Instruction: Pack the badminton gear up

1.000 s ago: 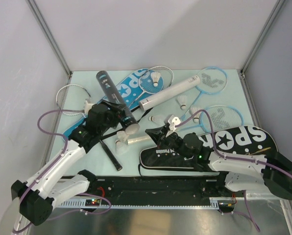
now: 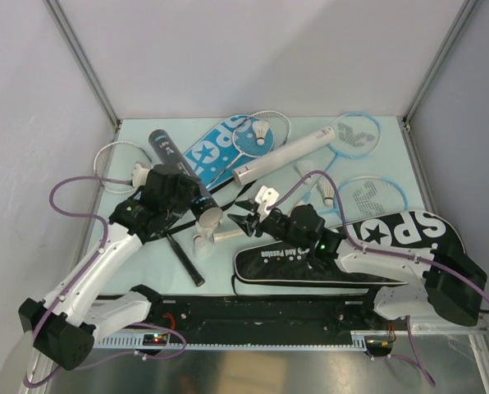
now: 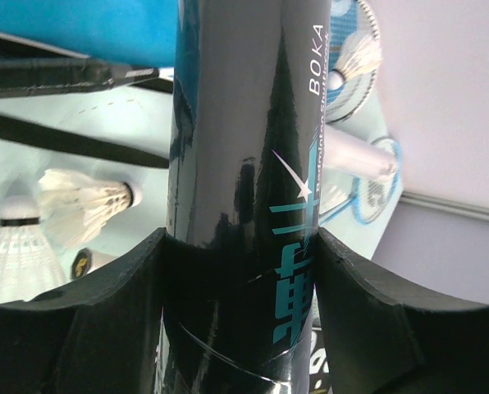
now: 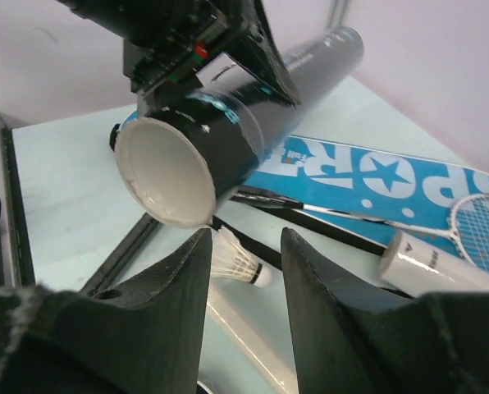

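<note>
My left gripper (image 2: 187, 194) is shut on a black tube (image 2: 169, 151), which it holds tilted above the table. In the right wrist view the tube's near end (image 4: 169, 172) shows as a pale, hollow-looking round. My right gripper stands open, its fingers (image 4: 191, 283) apart with nothing between them, just below and right of that end. A shuttlecock lies on the table under the tube, and others (image 3: 19, 254) show in the left wrist view. Rackets, such as a blue-framed one (image 2: 374, 197), lie spread about.
A white tube (image 2: 284, 156) lies across the table's middle. A blue cover (image 2: 210, 151) sits at the back and a black racket bag (image 2: 326, 261) along the front right. Some clear table (image 2: 130, 267) shows at front left.
The right gripper has gone from shut to open and moved left toward the tube's pale end. The black tube, still held by the left gripper, has shifted left overall.
</note>
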